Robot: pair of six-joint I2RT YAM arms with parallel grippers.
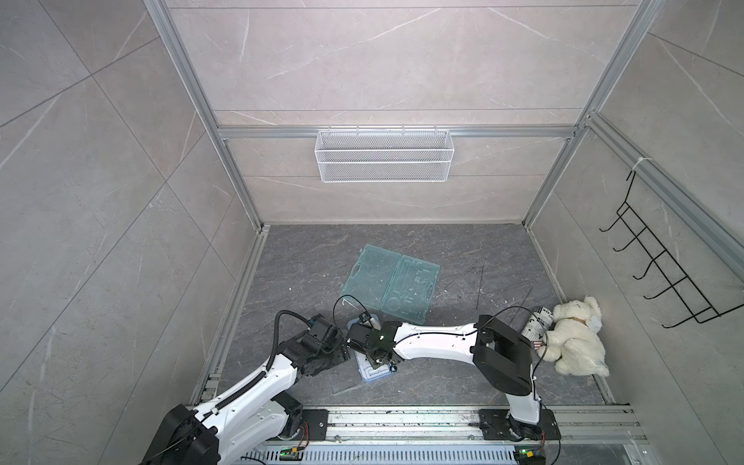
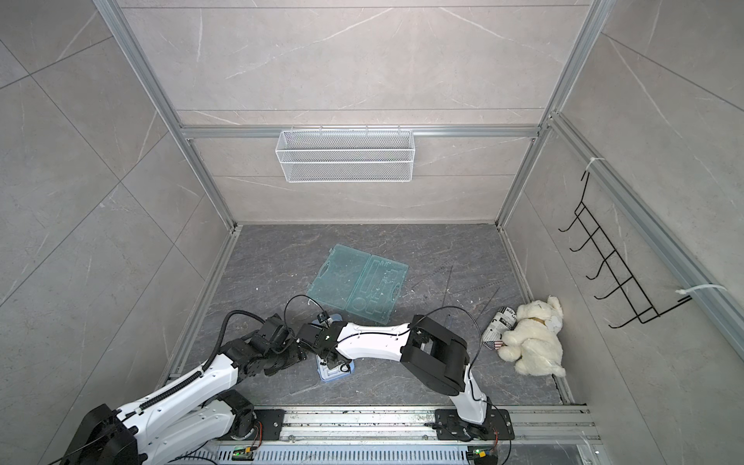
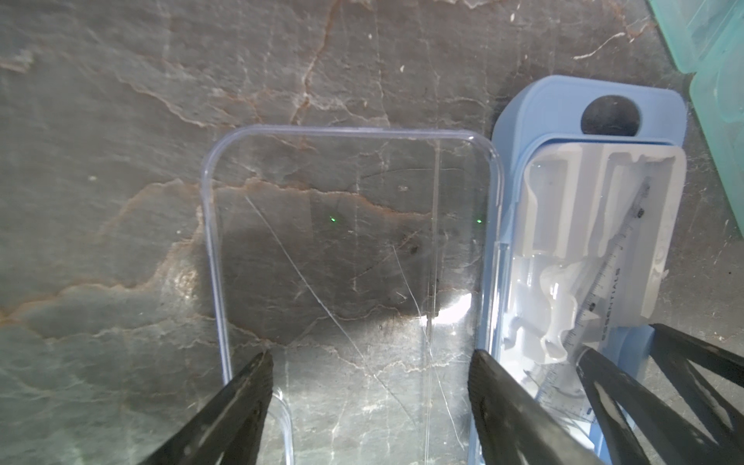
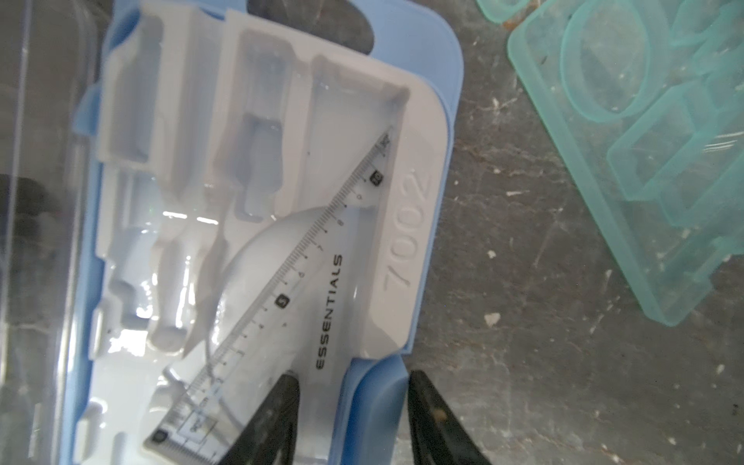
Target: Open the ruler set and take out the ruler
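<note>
The blue ruler set [image 3: 589, 108] lies opened, its clear lid [image 3: 348, 133] flat to the left of its white tray [image 4: 403, 232]. A clear triangular ruler [image 4: 325, 310] marked ESSENTIALS rests in the tray. My left gripper hovers over the lid, fingers apart with nothing seen between them. My right gripper is above the tray's lower right part, fingers parted on either side of a blue edge piece of the case; whether they touch it I cannot tell.
A teal translucent opened case [image 1: 410, 286] lies behind the set. A white plush toy [image 1: 573, 345] and a patterned object [image 1: 534, 325] sit at the right wall. A wire basket [image 1: 383, 155] hangs on the back wall. Floor at back left is clear.
</note>
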